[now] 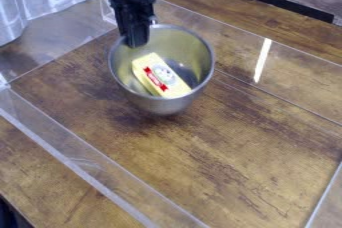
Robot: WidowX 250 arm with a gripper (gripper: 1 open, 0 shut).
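Observation:
A metal bowl (190, 68) sits in the middle of the view, tilted a little, with a butter-like yellow box (158, 76) with red and white print inside it. My dark gripper (134, 34) comes down from the top at the bowl's upper left rim. Its tips are at the rim, looking shut, possibly with the thin rim between them; the exact contact is too small to tell.
The wooden table (227, 162) is clear in the front and right. Clear plastic edging runs along the left and right. A pale curtain (34, 2) hangs at the back left.

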